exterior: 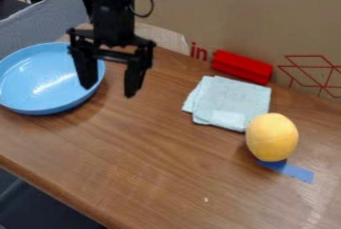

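My black gripper [110,82] hangs open over the table beside the right part of a blue plate [40,87], with nothing seen between its fingers. A pale blue folded cloth [230,104] lies at the middle right of the table. A yellow oval object [272,137] sits at the right, next to a strip of blue tape [296,173]. A red block [241,66] lies behind the cloth.
A cardboard panel [226,19] with red print stands along the back. A grey mat or pad [40,24] is at the top left. The wooden table [147,163] is clear across its front and middle.
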